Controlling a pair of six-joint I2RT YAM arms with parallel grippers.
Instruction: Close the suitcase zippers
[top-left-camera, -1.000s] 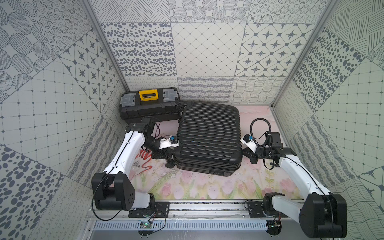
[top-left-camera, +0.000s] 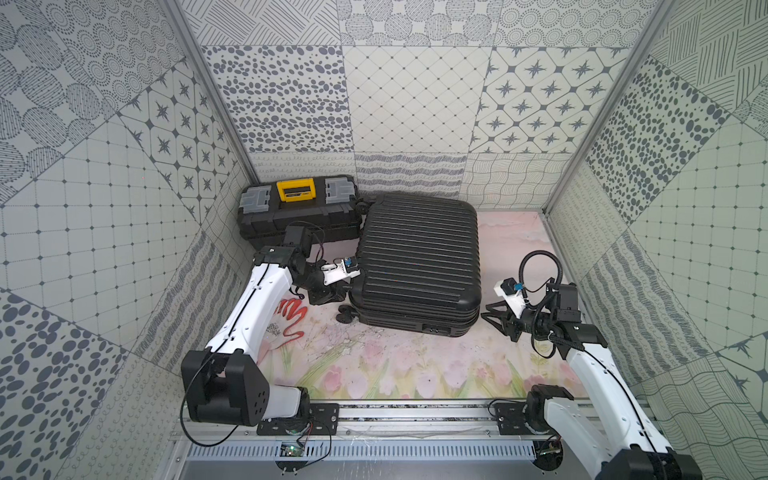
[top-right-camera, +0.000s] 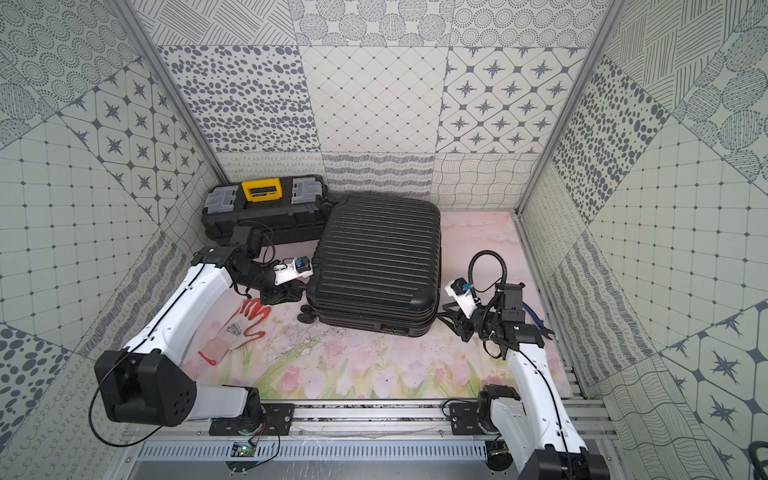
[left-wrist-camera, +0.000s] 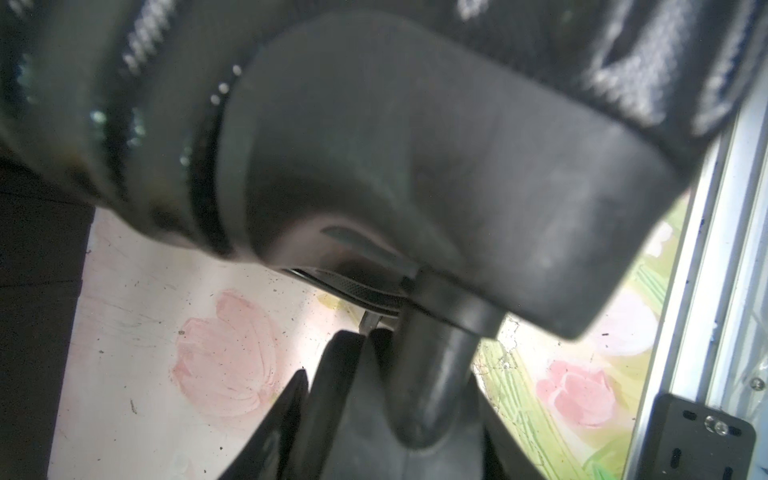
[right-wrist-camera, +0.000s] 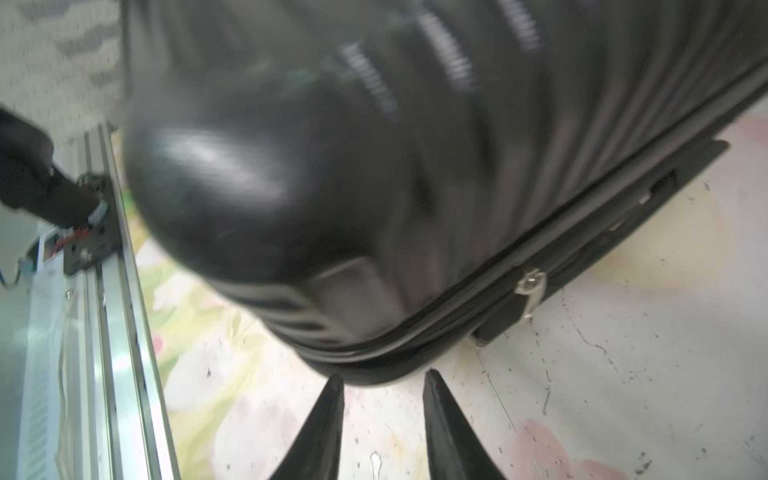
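A black ribbed suitcase (top-left-camera: 418, 256) lies flat, its front edge facing me. In the right wrist view a metal zipper pull (right-wrist-camera: 532, 286) hangs at the suitcase's side seam. My right gripper stands open below the suitcase's near right corner, nothing between its fingers. My left gripper (top-left-camera: 329, 296) is at the near left side. In the left wrist view a dark rounded post (left-wrist-camera: 436, 360) under the suitcase's corner comes down in front of the left fingers (left-wrist-camera: 320, 408), so whether they grip anything is hidden. No zipper pull is clear in that view.
A black toolbox (top-left-camera: 300, 216) with a yellow handle stands at the back left, against the suitcase's far left corner. A red-and-white glove (top-left-camera: 292, 320) lies on the mat at left. The flowered mat (top-left-camera: 424, 372) is clear in front and at the right rear.
The suitcase's front edge has moved back, away from me. My right gripper has drawn off the suitcase's right side and its fingers have spread. The left arm has shifted toward the back and up.
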